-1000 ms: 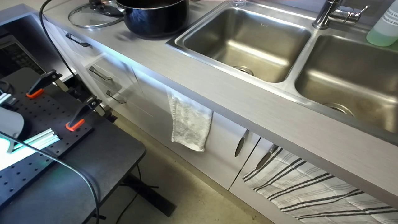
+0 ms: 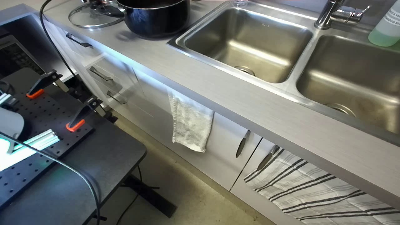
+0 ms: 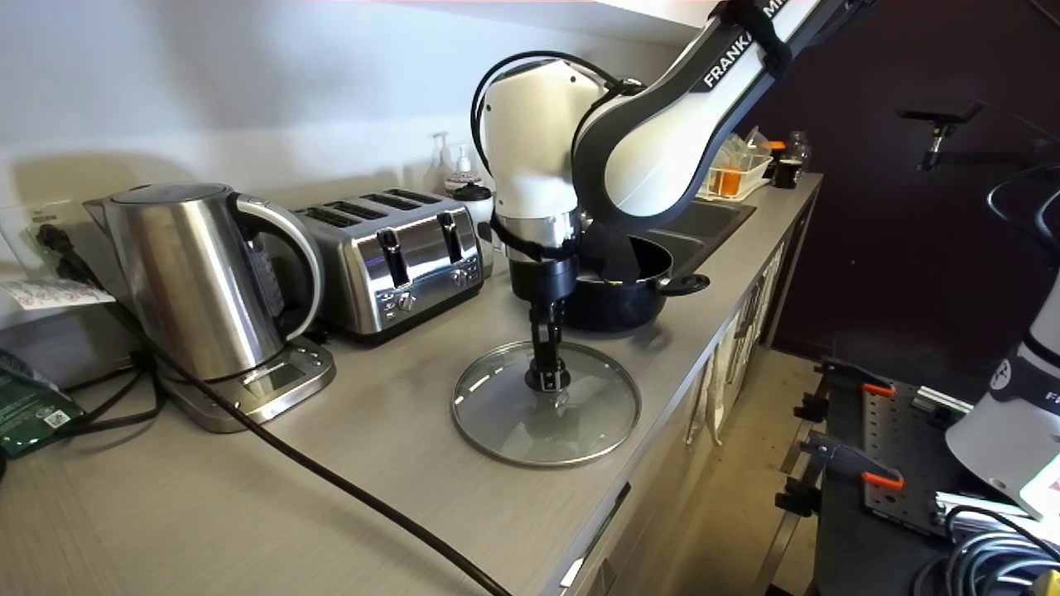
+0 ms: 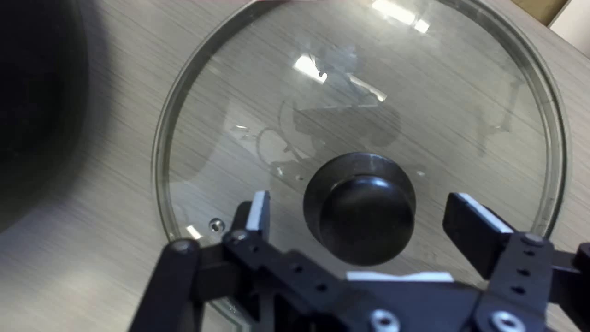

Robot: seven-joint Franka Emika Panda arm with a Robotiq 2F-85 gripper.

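Note:
A round glass lid (image 3: 492, 422) with a metal rim lies flat on the counter. Its black knob (image 4: 368, 221) stands up from the centre. Directly over the lid, my gripper is open and pointing down, one finger on each side of the knob. In the wrist view, bare gaps show between the knob and both finger pads, so neither touches it. Beside the lid stands a black pot (image 3: 621, 303), its handle (image 3: 686, 285) toward the counter's front. The lid also shows in exterior view 1 at the top left, cut off by the frame.
A kettle (image 3: 179, 283) and a toaster (image 3: 397, 263) stand toward the wall. A black cable (image 3: 338, 482) crosses the counter in front of them. Beyond the pot is the double sink (image 2: 247, 48). Counter space along the sink's front edge is clear.
At the top left of exterior view 1, dark gripper parts now show by the lid's knob, where less was visible before; the gripper is lower. Lid and pot look unmoved.

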